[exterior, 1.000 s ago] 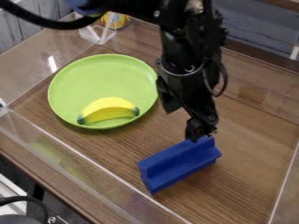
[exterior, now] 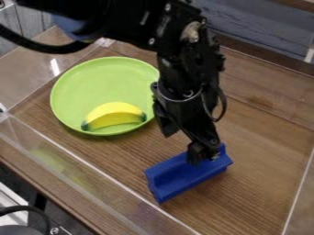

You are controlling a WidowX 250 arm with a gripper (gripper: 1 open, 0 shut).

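Note:
The black arm reaches down from the top centre, and its gripper (exterior: 186, 138) is open, its tips low over the back right end of a blue block (exterior: 185, 179). Whether the tips touch the block is unclear. To the left, a yellow banana (exterior: 113, 116) lies on the front part of a green plate (exterior: 88, 83).
The wooden table (exterior: 252, 138) has free room to the right and at the front right. A grey wall stands at the back right, and cables lie at the lower left corner.
The arm and gripper have moved forward and down toward the blue block. The block, banana and plate have stayed in place.

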